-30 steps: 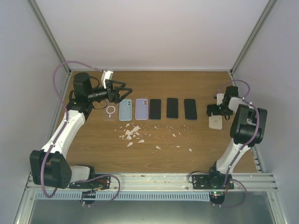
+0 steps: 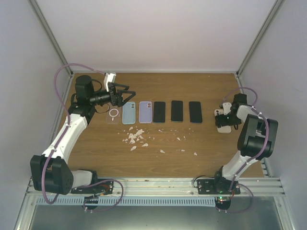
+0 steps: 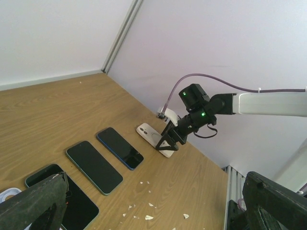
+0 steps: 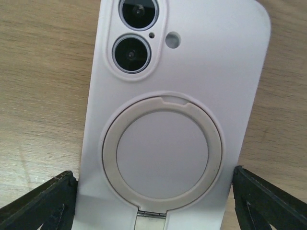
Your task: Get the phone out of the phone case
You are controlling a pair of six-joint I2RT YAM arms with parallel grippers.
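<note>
A white phone case (image 2: 223, 129) lies camera side up at the table's right. In the right wrist view, the white case (image 4: 163, 153) with its camera lenses and round ring fills the middle. My right gripper straddles its lower half, one finger by each long edge. Both fingertips sit at or very near the edges, and firm contact cannot be made out. The phone's screen side faces down, hidden. Far off at the left, my left gripper (image 2: 132, 92) hangs open and empty above the table.
In a row across the table lie a clear case (image 2: 112, 115), a blue case (image 2: 128, 113), a purple case (image 2: 145, 112) and dark phones, one being the rightmost phone (image 2: 195, 112). Pale scraps (image 2: 136, 136) are scattered in front of them. The right wall is close to my right arm.
The left arm is still.
</note>
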